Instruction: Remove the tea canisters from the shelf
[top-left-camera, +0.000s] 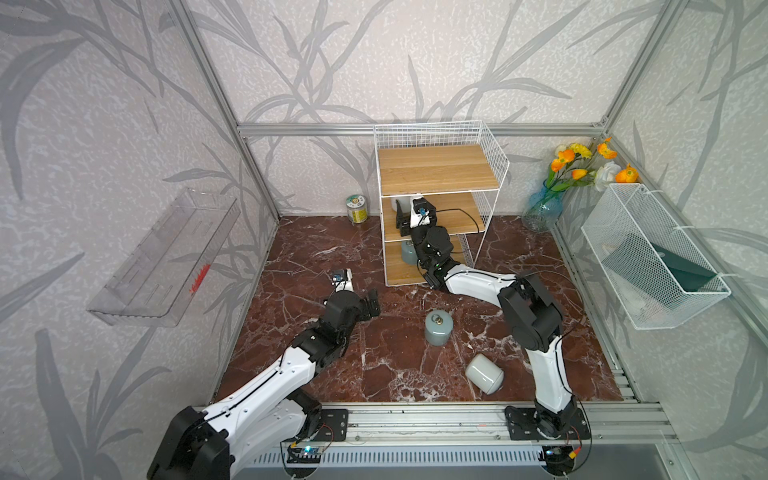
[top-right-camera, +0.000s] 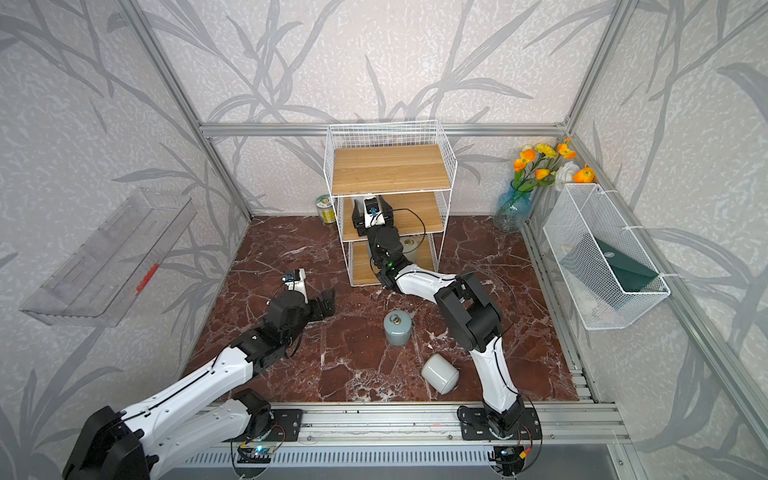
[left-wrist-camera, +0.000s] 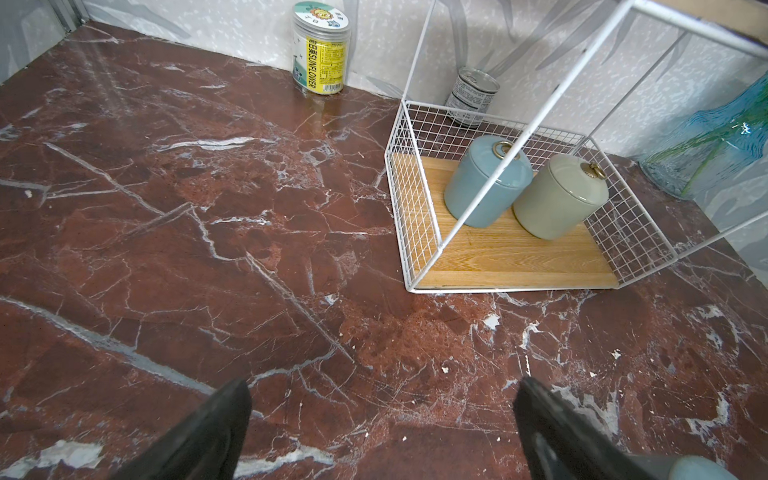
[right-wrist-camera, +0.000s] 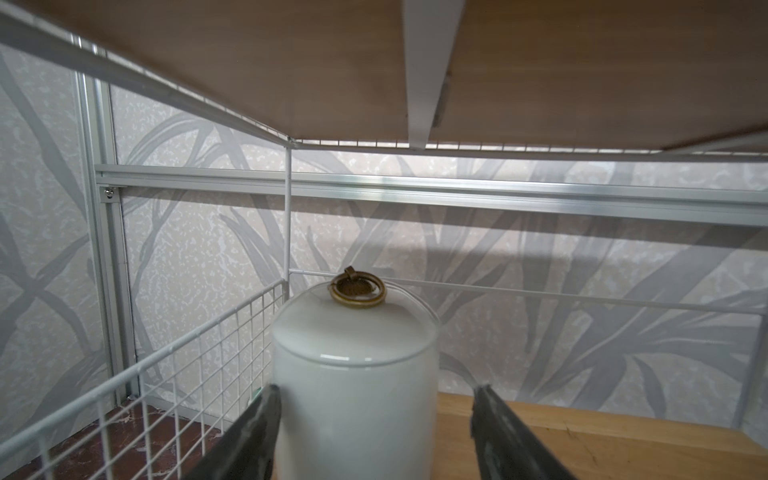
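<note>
My right gripper is inside the middle shelf, shut on a white canister (right-wrist-camera: 352, 384) with a brass ring on its lid. On the bottom shelf (left-wrist-camera: 504, 264) a blue canister (left-wrist-camera: 480, 192) and a sage canister (left-wrist-camera: 552, 200) stand side by side. On the table in the top right view, a blue canister (top-right-camera: 397, 329) stands upright and a white one (top-right-camera: 440, 373) lies on its side. My left gripper hangs open and empty over the table, left front of the shelf.
A tin (top-left-camera: 357, 211) stands left of the shelf, a flower vase (top-left-camera: 542, 209) to its right. A mesh basket (top-left-camera: 648, 312) is on the right side, a clear tray (top-left-camera: 144, 304) on the left. The table's left part is otherwise clear.
</note>
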